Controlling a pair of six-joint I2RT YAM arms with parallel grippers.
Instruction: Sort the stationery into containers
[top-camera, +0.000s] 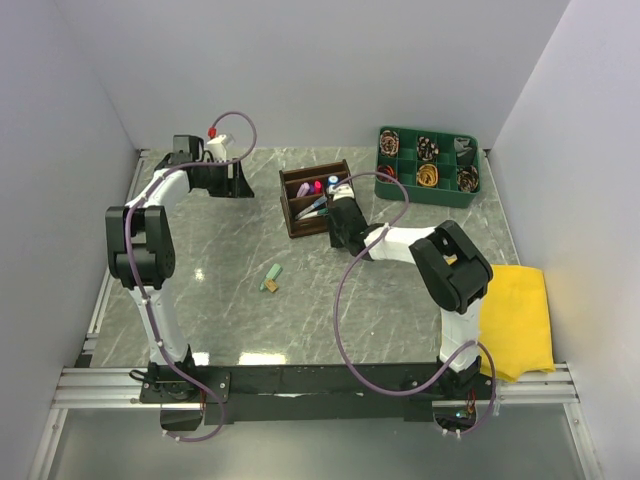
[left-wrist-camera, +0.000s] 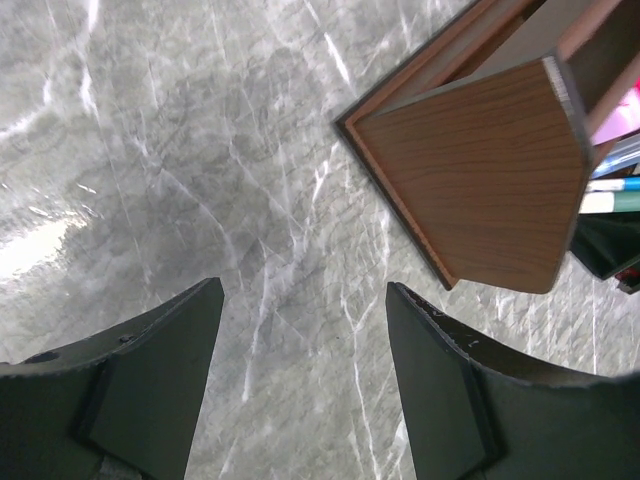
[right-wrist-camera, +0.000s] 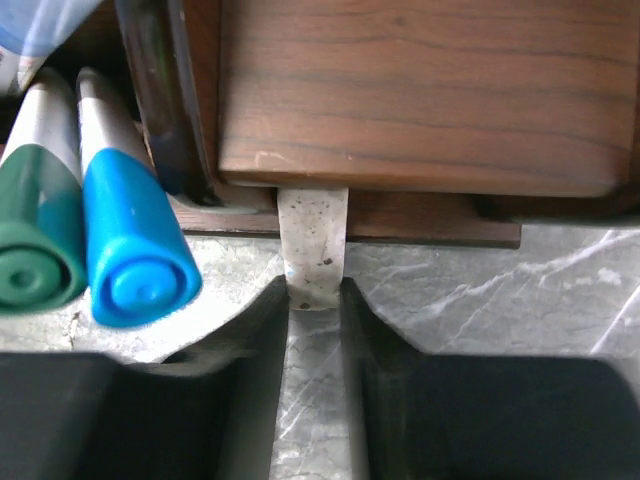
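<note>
A brown wooden organizer (top-camera: 310, 225) holds pink items and pens; in the right wrist view a green pen (right-wrist-camera: 35, 225) and blue pen (right-wrist-camera: 135, 235) lie beside its wooden panel (right-wrist-camera: 425, 90). My right gripper is at its front edge, fingertips either side of a pale flat strip under the panel; whether they grip it is unclear. My left gripper is open and empty above the marble, left of the organizer. A light green item (top-camera: 272, 271) and small tan item (top-camera: 271, 287) lie mid-table.
A green compartment box (top-camera: 455, 197) with coiled things stands at back right. A yellow cloth (top-camera: 515, 320) lies at front right. The table's front left is clear.
</note>
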